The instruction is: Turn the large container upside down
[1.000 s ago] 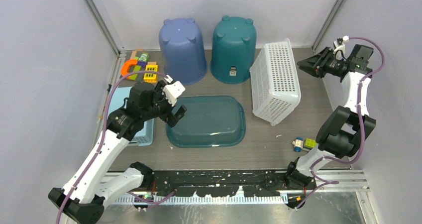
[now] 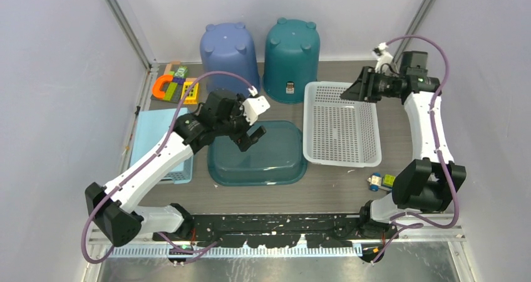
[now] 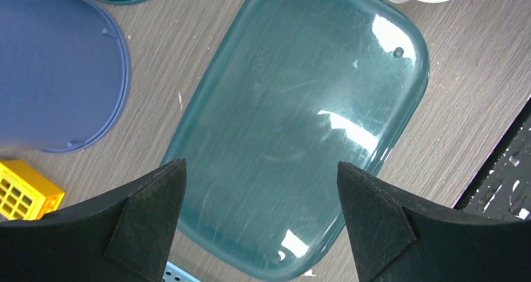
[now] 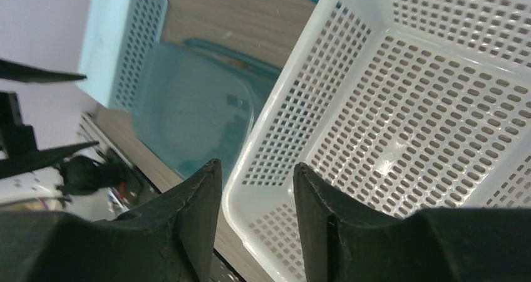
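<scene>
The white perforated basket (image 2: 334, 131) lies on the table, its opening upward, right of the teal tray (image 2: 255, 153). My right gripper (image 2: 354, 89) hangs over the basket's upper right part, its fingers apart with nothing between them; in the right wrist view the basket (image 4: 416, 131) fills the right side. My left gripper (image 2: 249, 136) is open above the teal tray, which fills the middle of the left wrist view. Two upturned tubs, a blue one (image 2: 225, 53) and a teal one (image 2: 291, 53), stand at the back.
A light blue basket (image 2: 183, 172) and colourful toy blocks (image 2: 190, 93) are at the left. A small toy vehicle (image 2: 382, 182) lies at the front right. Walls enclose the sides; the front strip of table is otherwise clear.
The white basket has gone from standing tipped on its side to lying flat, opening up. My right gripper has moved left over it, and my left gripper has moved right across the tray.
</scene>
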